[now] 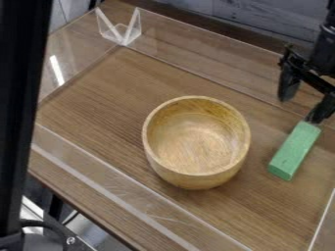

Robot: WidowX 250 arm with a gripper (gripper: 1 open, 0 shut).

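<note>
A wooden bowl (197, 167) sits near the middle of the wooden table. To its right a green block (295, 152) lies at an angle on the wood. The black gripper (304, 94) is at the right edge, above and behind the green block, partly out of frame; whether its fingers are open or shut is unclear.
A clear angular plastic piece (119, 27) stands at the back left. The table's left and middle-back areas (144, 74) are clear. Dark objects line the left edge, with black hardware at the bottom left.
</note>
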